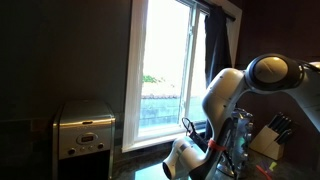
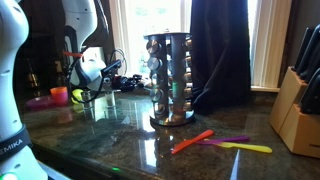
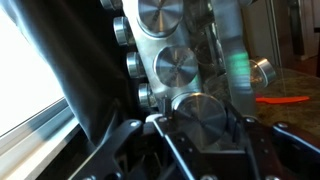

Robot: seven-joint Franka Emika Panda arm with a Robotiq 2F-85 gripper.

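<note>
In the wrist view a round, silver-lidded spice jar [image 3: 200, 108] sits between the fingers of my gripper, which is shut on it. Its lid faces the camera and the body behind is hidden. Directly beyond stands the spice rack [image 2: 172, 80], a tall turning tower on a round base, filled with several jars. Other lids on the rack, such as a large silver lid [image 3: 176, 66], show close above the held jar. From the second exterior view the arm [image 2: 88, 68] reaches in on the left; the fingertips are too small to make out there.
Orange, purple and yellow utensils lie right of the rack, among them an orange utensil [image 2: 193, 141]. A knife block [image 2: 300, 110] stands at the far right. Behind hangs a dark curtain [image 2: 220, 45] beside the window. The front counter [image 2: 130, 140] is clear left of the utensils.
</note>
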